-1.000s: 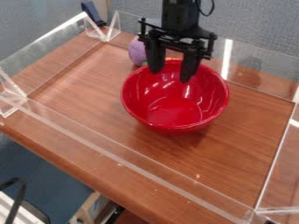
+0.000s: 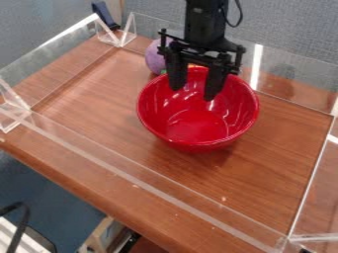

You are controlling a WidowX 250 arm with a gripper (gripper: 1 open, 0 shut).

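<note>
The black gripper (image 2: 196, 79) hangs from the top centre, its two fingers apart over the back part of a large red bowl (image 2: 199, 128), with the fingertips reaching down to or just inside the bowl's opening. I cannot make out anything held between the fingers. A purple round object (image 2: 154, 57) is behind the bowl on the left, partly hidden by the gripper and the bowl. Something small and yellowish behind the gripper is mostly hidden.
The wooden table (image 2: 93, 138) is bordered by clear plastic walls (image 2: 307, 91). Bare wood lies left, right and in front of the bowl. A dark object (image 2: 103, 15) is beyond the back left corner.
The gripper has shifted very slightly downward over the bowl. The bowl and the purple object look the same.
</note>
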